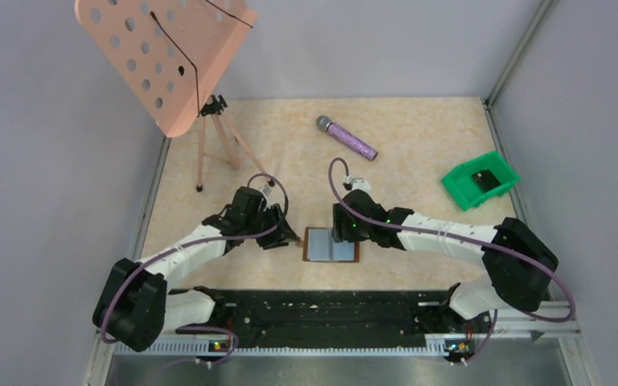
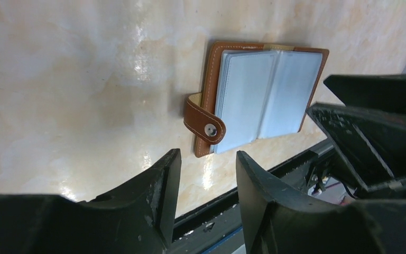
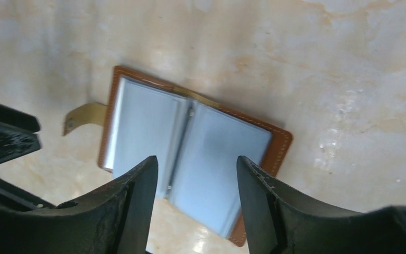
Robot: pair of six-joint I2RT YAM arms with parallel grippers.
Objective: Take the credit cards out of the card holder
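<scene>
Spread open on the table, the brown card holder (image 1: 318,245) shows pale blue-white sleeves, with a strap and snap button (image 2: 210,129) at its left edge. I cannot make out separate cards in its sleeves (image 3: 227,153). Just left of the holder, my left gripper is open with nothing between its fingers, its tips close to the strap side. My right gripper hovers over the right half, also open and empty; part of that half is hidden under it in the top view.
A green bin (image 1: 459,186) holding a dark object (image 1: 485,180) stands at the right. A purple microphone (image 1: 350,140) lies at the back; a pink tripod stand (image 1: 225,138) is at the back left. Bare table surrounds the holder.
</scene>
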